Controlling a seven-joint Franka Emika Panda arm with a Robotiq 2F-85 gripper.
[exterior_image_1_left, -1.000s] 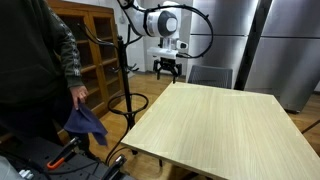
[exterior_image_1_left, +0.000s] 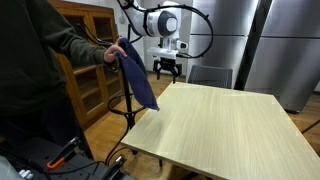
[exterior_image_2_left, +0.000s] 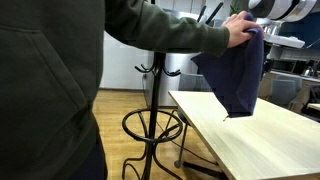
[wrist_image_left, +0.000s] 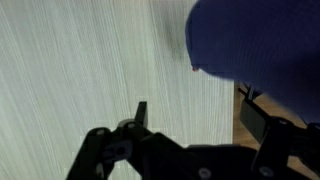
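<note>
A dark blue cloth (exterior_image_1_left: 138, 75) hangs from a person's hand (exterior_image_1_left: 118, 48) over the left edge of the pale wooden table. In exterior view 2 the same cloth (exterior_image_2_left: 237, 75) dangles near the table. Part of the cloth (wrist_image_left: 250, 45) fills the upper right of the wrist view. My gripper points down over the table, open, with nothing between its fingers. In exterior view 1 the gripper (exterior_image_1_left: 168, 72) is small, above the table's far end; the cloth appears apart from it.
The person's sleeved arm (exterior_image_2_left: 180, 35) reaches in from the left. A black coat stand (exterior_image_2_left: 152, 105) stands beside the table. A dark chair (exterior_image_1_left: 210, 78) is at the far side. The tabletop looks bare.
The cloth was low beside the person a second ago. It has been lifted and brought right, to the table's edge. My arm shows no clear movement.
</note>
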